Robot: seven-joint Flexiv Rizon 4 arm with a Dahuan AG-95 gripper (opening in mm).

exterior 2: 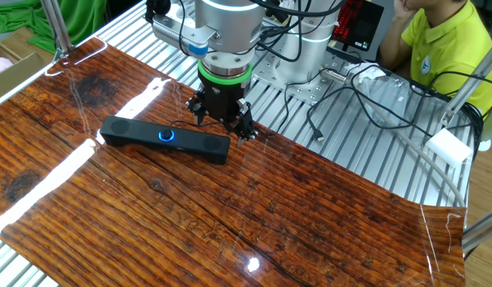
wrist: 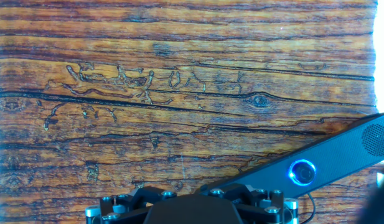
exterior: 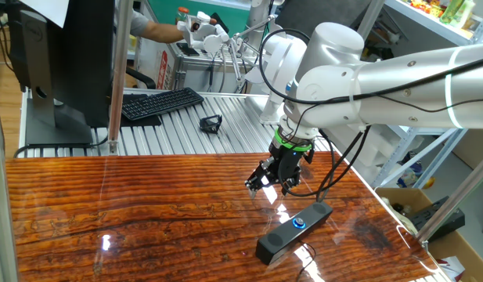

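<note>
A long black speaker bar (exterior: 282,236) with a knob (exterior: 299,223) ringed in blue light lies on the wood-patterned table cover. In exterior view 2 the speaker bar (exterior 2: 188,141) sits beside my gripper (exterior 2: 222,131), partly in front of it. Seen from the wrist, the speaker (wrist: 341,153) runs diagonally at the lower right, its near end hidden behind my gripper. Spread wide apart, the fingers point down over the cover with nothing visible between them. In exterior view 1 my gripper (exterior: 269,188) is just behind the speaker; whether they touch is unclear.
The wood-patterned cover (exterior 2: 309,215) is broadly clear away from the speaker. A thin cable trails from the speaker. Behind the cover, a keyboard (exterior: 162,103), a monitor (exterior: 65,70) and a small black object (exterior: 210,124) occupy the slatted metal table. Loose cables hang around my arm.
</note>
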